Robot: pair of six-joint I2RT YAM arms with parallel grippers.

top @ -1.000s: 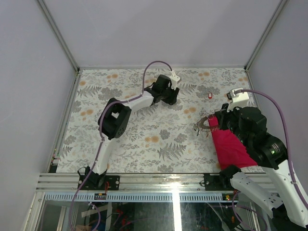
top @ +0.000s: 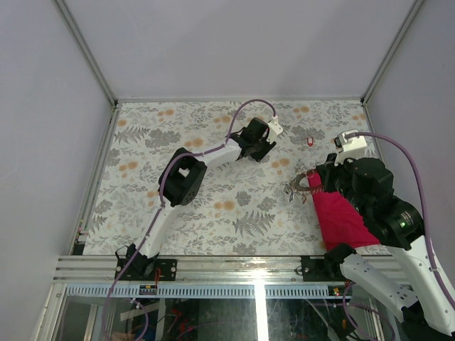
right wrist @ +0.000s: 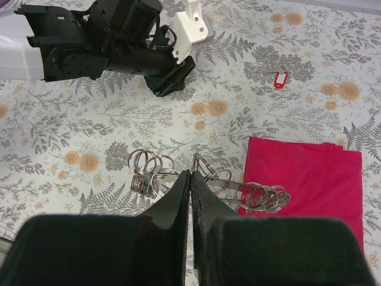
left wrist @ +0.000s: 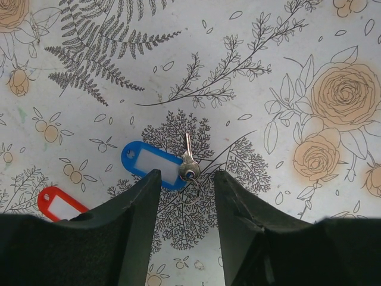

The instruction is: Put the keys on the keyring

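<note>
A silver key [left wrist: 189, 164] lies on the patterned table with its blue tag [left wrist: 134, 159]. My left gripper stands open over it, a fingertip to either side, with nothing held between them. In the right wrist view a metal keyring [right wrist: 262, 196], a flat band with several wire loops, extends to both sides of the fingertips. My right gripper is shut on that band, which hangs at the fingertips in the top view too. Another tag, red [left wrist: 59, 204], is at lower left in the left wrist view, partly behind a finger.
The red tag's key [right wrist: 283, 68] is small, to the right of the left arm [right wrist: 119, 44]. A folded red cloth [right wrist: 303, 173] lies near and under my right arm [top: 387, 206]. The table's left half and middle front [top: 135, 206] are bare.
In the top view my left gripper has moved a little to the right and slightly toward the front. The right arm and the keyring look almost unchanged.
</note>
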